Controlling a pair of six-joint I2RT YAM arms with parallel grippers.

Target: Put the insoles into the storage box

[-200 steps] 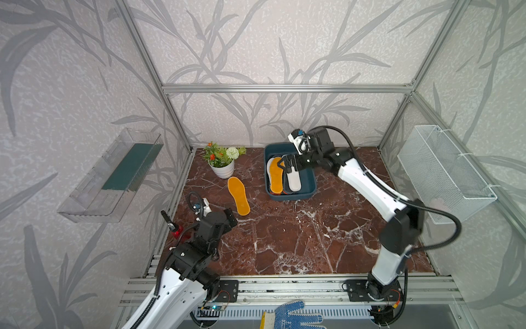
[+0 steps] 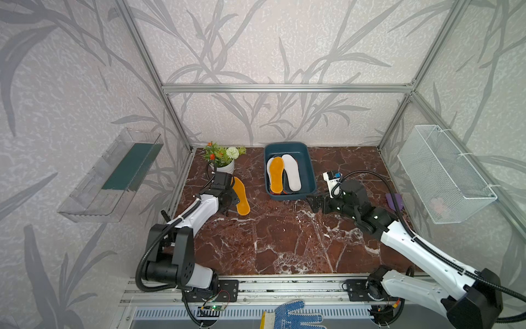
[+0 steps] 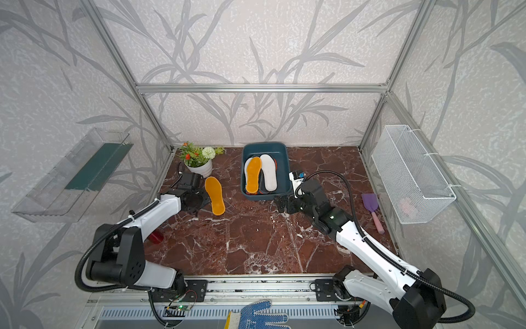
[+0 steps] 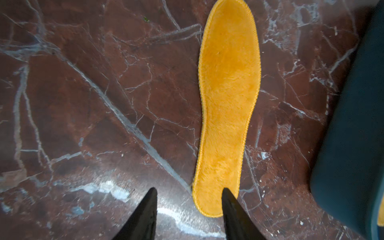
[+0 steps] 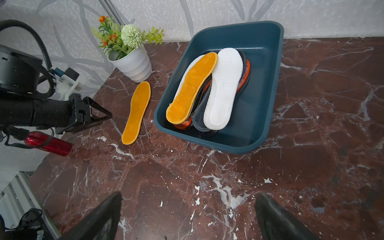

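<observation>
A loose orange insole lies on the marble table left of the blue storage box. In the left wrist view it runs lengthwise beneath my left gripper, which is over its heel end with the fingers apart and nothing between them. The box holds an orange insole, a white insole and several others stacked under them. My right gripper is open and empty, high above the table at the box's front right in the top views.
A potted plant stands behind the loose insole. A red cylinder is at the left, a purple scoop at the right. The front middle of the table is clear.
My left gripper has moved down and toward the back, over the loose insole. My right gripper has moved back from over the box to its front right.
</observation>
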